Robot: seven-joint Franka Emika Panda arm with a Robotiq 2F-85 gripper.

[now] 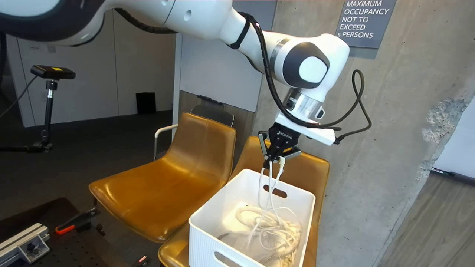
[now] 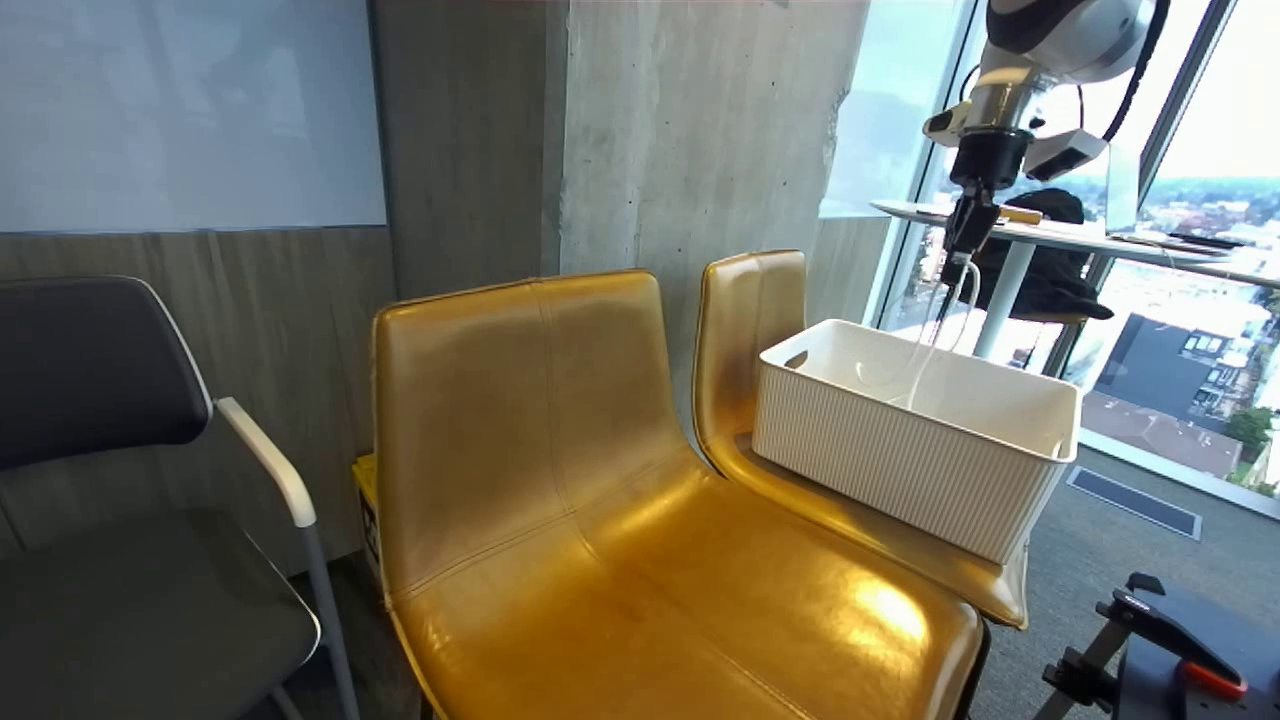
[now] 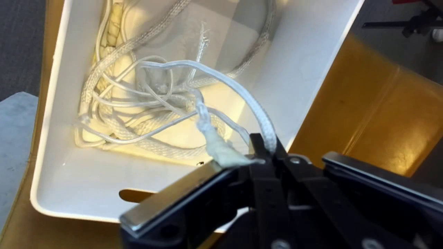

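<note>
My gripper (image 1: 267, 164) is shut on white rope, just above the far end of a white bin (image 1: 202, 249). Strands of the rope (image 1: 271, 187) hang from the fingertips down into the bin. In the wrist view a loop of the white rope (image 3: 245, 93) rises between the fingers, and a thicker wrapped piece (image 3: 222, 149) lies against them. More cords (image 3: 124, 108) lie tangled on the bin's floor, some braided and thick. From the side, my gripper (image 2: 956, 266) points down over the bin (image 2: 888, 462), whose inside is mostly hidden there.
The bin rests on a tan chair (image 1: 311, 167), with a second tan chair (image 1: 178, 178) beside it. A concrete wall (image 1: 378, 155) stands behind. A dark table (image 1: 75, 249) with a clamp tool is at the lower left.
</note>
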